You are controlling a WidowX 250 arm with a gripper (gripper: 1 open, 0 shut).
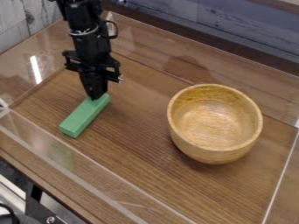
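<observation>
The black gripper (pixel 89 93) of the arm (pixel 86 44) points down at the upper end of a flat green block (pixel 80 119), which lies at an angle on the wooden table. The fingertips are just above or at that end; whether they touch it is unclear. The fingers look close together, with nothing clearly between them.
A large yellow bowl (pixel 214 122) stands on the right half of the table (pixel 152 192). The table is clear in front and behind the bowl. Cables run behind the arm at the top left.
</observation>
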